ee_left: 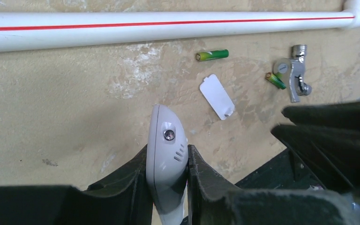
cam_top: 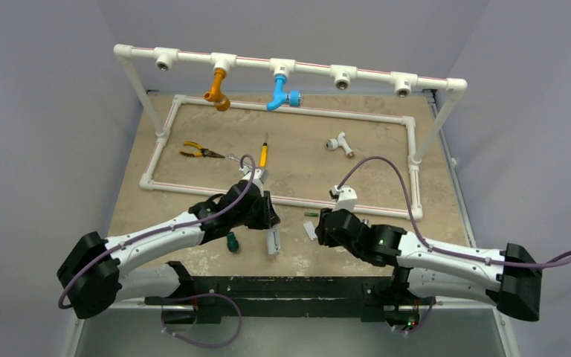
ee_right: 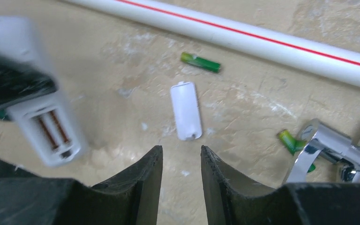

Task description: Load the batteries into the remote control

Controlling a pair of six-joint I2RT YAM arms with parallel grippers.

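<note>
The light grey remote (cam_top: 273,239) is held upright-ish in my left gripper, shut on it; in the right wrist view its open battery bay (ee_right: 51,126) shows at the left, blurred. Two green batteries lie on the board: one (ee_left: 212,55) near the pipe, another (ee_left: 275,80) against a chrome fitting. The white battery cover (ee_right: 186,111) lies between them and the remote. My right gripper hangs right of the remote, part open, with nothing between its fingers.
A white pipe frame (cam_top: 215,189) crosses behind the work area. The chrome fitting (ee_left: 296,70) lies at the right. A green-handled tool (cam_top: 233,242) lies left of the remote; pliers, a wrench and other tools lie inside the frame.
</note>
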